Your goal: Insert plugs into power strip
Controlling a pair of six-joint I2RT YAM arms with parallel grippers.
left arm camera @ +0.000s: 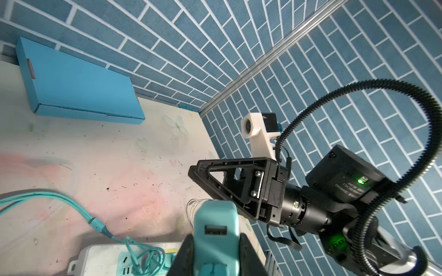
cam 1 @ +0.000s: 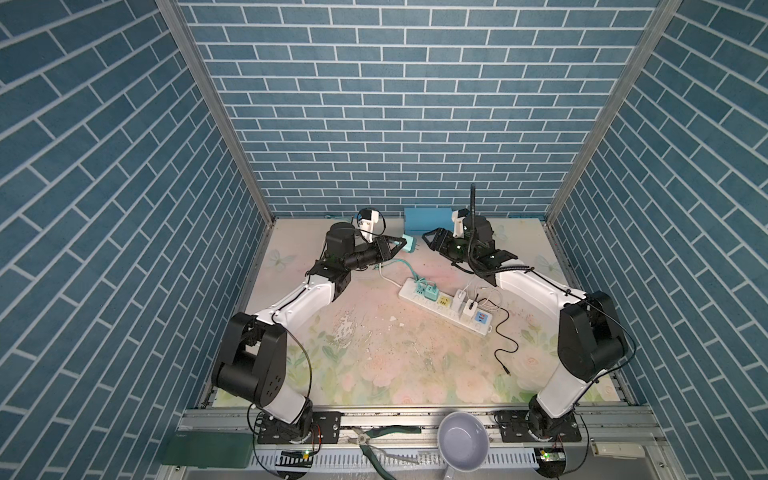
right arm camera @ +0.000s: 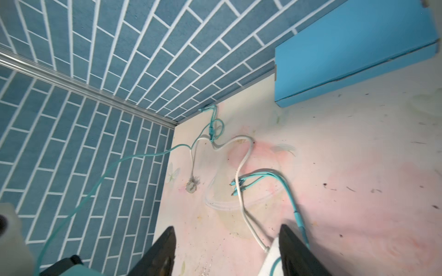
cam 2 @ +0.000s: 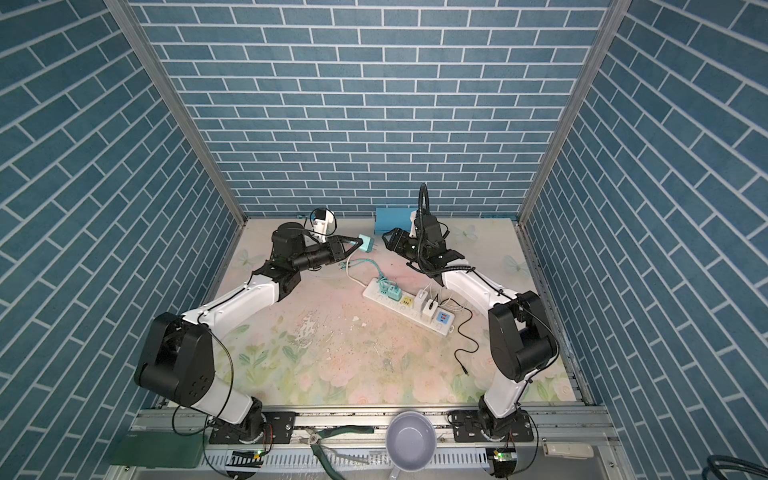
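A teal USB charger plug [left arm camera: 216,230] is clamped in my left gripper [cam 1: 393,248] above the table's middle, its USB port showing in the left wrist view. To its right my right gripper [cam 1: 438,240] hangs part open; in the right wrist view nothing shows between its blurred fingertips. Below both lies the white power strip [cam 1: 416,297], set diagonally, holding a teal plug [cam 1: 430,291] with a looped cable near its left end and white plugs [cam 1: 459,299] toward the right, with a yellow socket patch between and a blue panel [cam 1: 482,317] at the right end.
A flat blue box [left arm camera: 82,82] lies against the back wall. Teal and white cables [right arm camera: 248,151] cross the back left. A black cable [cam 1: 506,340] runs right of the strip. The front of the table is mostly clear; a grey pan [cam 1: 462,440] sits beyond the front edge.
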